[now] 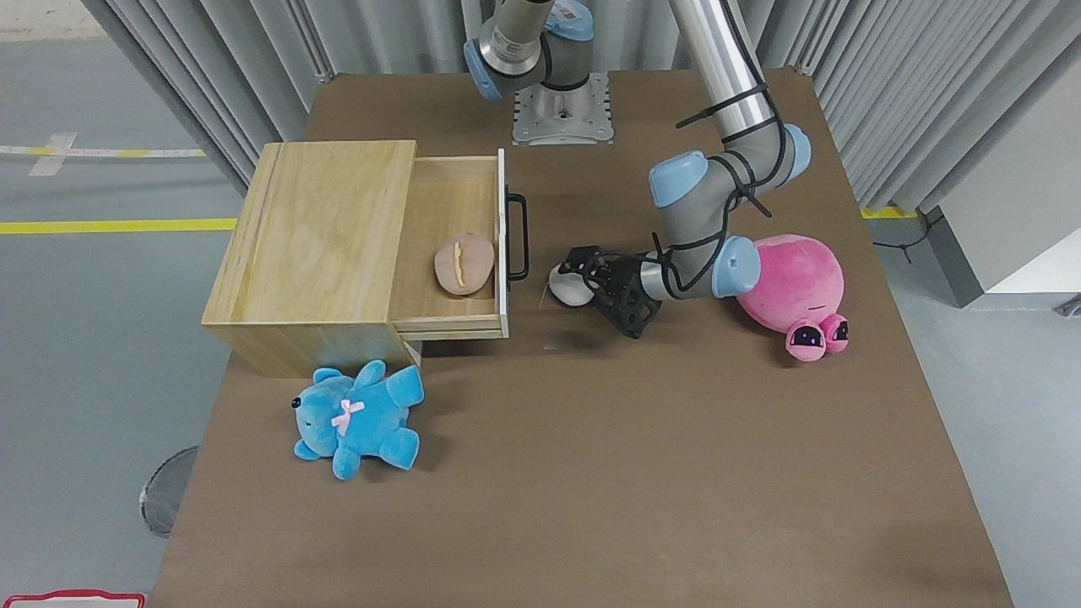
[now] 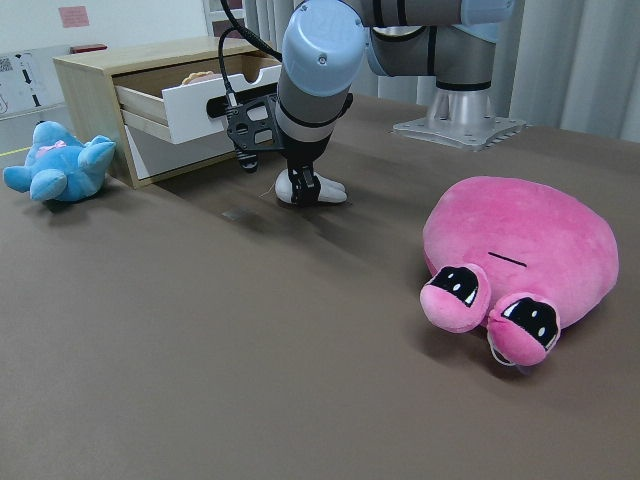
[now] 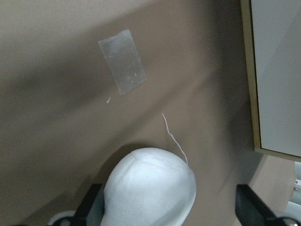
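Observation:
A white plush object lies on the brown table right of the drawer, with my gripper low over it. In the wrist view the white object sits between my two black fingertips, the gripper spread wide; the right fingertip stands clear of it, and whether the left touches is unclear. The wooden cabinet has its drawer pulled out, holding a pale round item with a yellow strip.
A blue teddy bear lies below the cabinet. A pink plush lies right of the arm. The near part of the table is clear. A black handle juts from the drawer front.

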